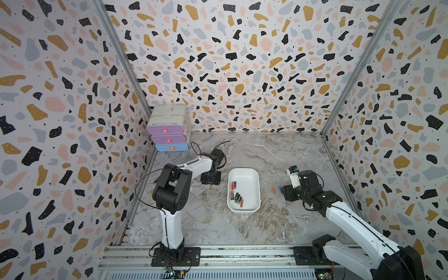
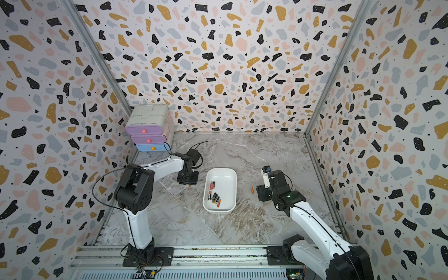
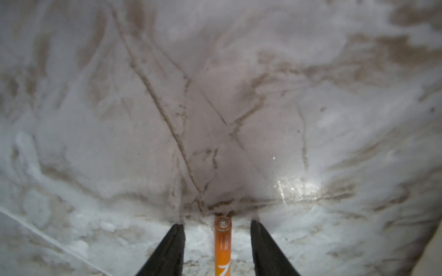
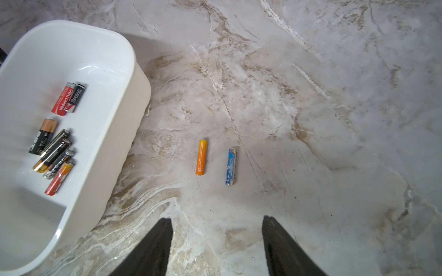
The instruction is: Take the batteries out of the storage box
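In the left wrist view, an orange battery (image 3: 222, 246) shows its end between the fingers of my left gripper, which is part open with a gap on each side. Whether that battery rests on the table cannot be told. Several batteries, red (image 4: 63, 99), black and gold (image 4: 43, 136), lie inside the white storage box (image 1: 230, 175). To the right of the box, an orange battery (image 4: 201, 157) and a blue one (image 4: 231, 166) lie on the table. Above the table there, my right gripper is open and empty, its fingertips apart from both batteries.
A small drawer unit (image 1: 168, 126) with purple and blue fronts stands at the back left. Bare marble table (image 1: 261, 149) stretches behind the box. In front of the box the surface (image 1: 242, 228) is clear too.
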